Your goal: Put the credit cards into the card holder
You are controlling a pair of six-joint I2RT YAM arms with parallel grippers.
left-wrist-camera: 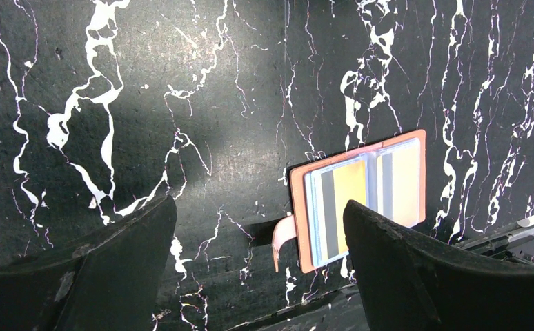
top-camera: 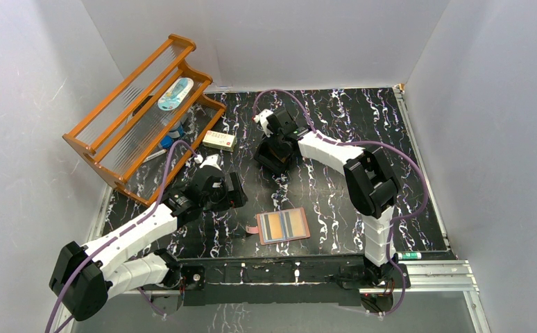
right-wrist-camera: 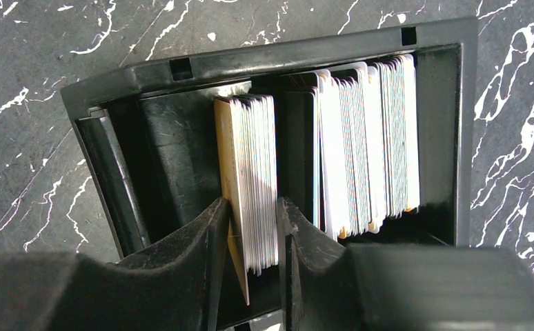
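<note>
The card holder (left-wrist-camera: 299,227) lies unfolded near the table's front edge, its clear sleeves showing cards and its strap sticking out to the left. Above bare table, left of and behind the holder, my left gripper is wide open and empty. A black box (right-wrist-camera: 295,52) farther back contains two groups of cards standing on edge. My right gripper reaches into it, one finger on each side of the left card stack (right-wrist-camera: 254,145). Both fingertips sit close against this stack; whether they press on it cannot be told. The thicker group of cards (right-wrist-camera: 361,138) stands to its right.
At the back left stands a wooden rack (top-camera: 127,114) with several items on it. A small cream box (top-camera: 219,141) lies between the rack and the black box. Free marble table (top-camera: 342,201) extends right of the card holder.
</note>
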